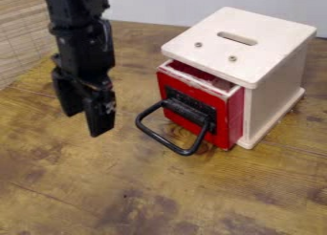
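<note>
My black gripper [84, 107] hangs on the left over the wooden table [102, 191], open, with nothing seen between its fingers. It is apart from the cream wooden box [269, 105] on the right. That box has a red front drawer [217, 91], slightly out at the top, with a large black loop handle [173, 143] sticking out toward the lower left.
The box's top has a slot and two small knobs. A woven mat [26, 38] lies at the far left. The front and middle of the table are clear.
</note>
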